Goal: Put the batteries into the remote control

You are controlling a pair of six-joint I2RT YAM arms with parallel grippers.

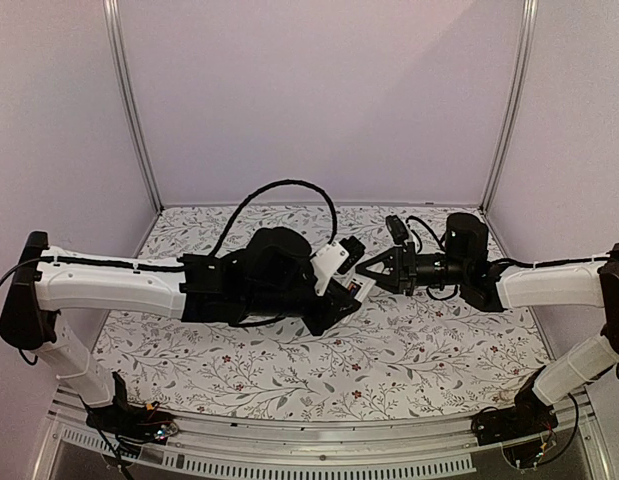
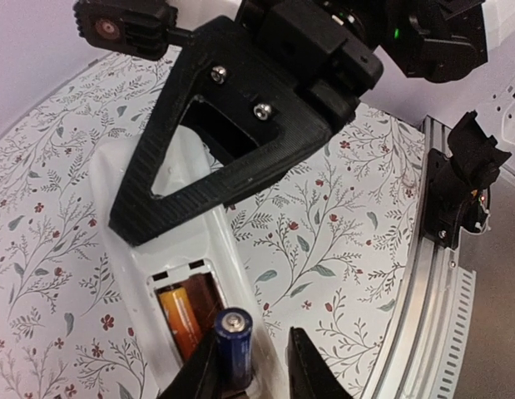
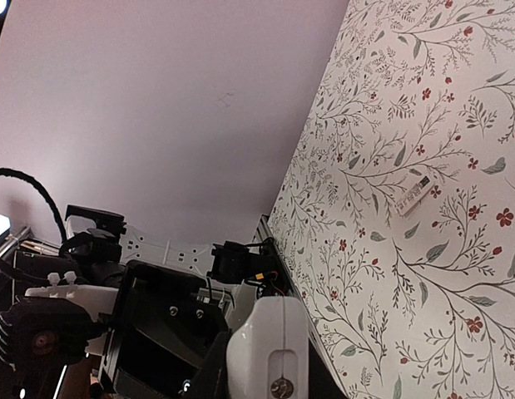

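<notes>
The white remote is held in the air by my right gripper (image 1: 374, 268), whose black fingers clamp its upper end; its white end (image 3: 268, 349) fills the bottom of the right wrist view. In its open compartment an orange-yellow battery (image 2: 180, 320) lies beside a darker slot. A dark blue battery (image 2: 235, 349) with a silver end stands at a tilt over the compartment's lower part. My left gripper (image 1: 334, 305) is at the compartment, part open, with its fingertips near the blue battery; whether they touch it I cannot tell.
A small white labelled item (image 3: 413, 196) lies on the flowered table (image 3: 432, 291). The rest of the table in view is clear, bounded by pale walls and a metal front rail (image 1: 309, 425).
</notes>
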